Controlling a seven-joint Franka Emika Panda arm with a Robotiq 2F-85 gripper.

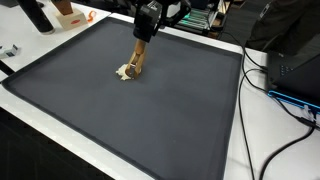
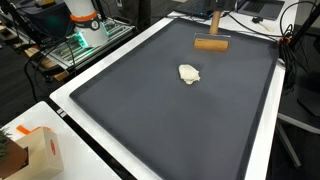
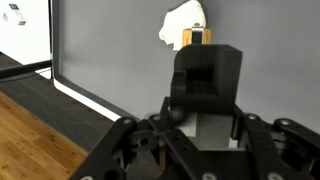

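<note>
A wooden roller tool [image 2: 211, 44] hangs at the back of the board, its upright handle [image 2: 216, 19] running out of the top of the picture. My gripper [image 1: 145, 32] is shut on that tool from above. A white, crumpled-looking piece [image 2: 188, 74] lies flat on the dark board. From exterior view 1 the tool's lower end [image 1: 136, 62] overlaps the white piece, while exterior view 2 has a gap between them. In the wrist view the tool's light-brown end [image 3: 196, 37] shows just beside the white piece [image 3: 181, 22]. Whether the roller touches the board I cannot tell.
The dark board [image 1: 175, 115] is otherwise bare, with wide free room at its front and right. A white table edge [image 1: 75, 140] surrounds it. Cables [image 1: 250, 90] run along the right side. An orange-and-white box [image 1: 69, 18] stands at the back left.
</note>
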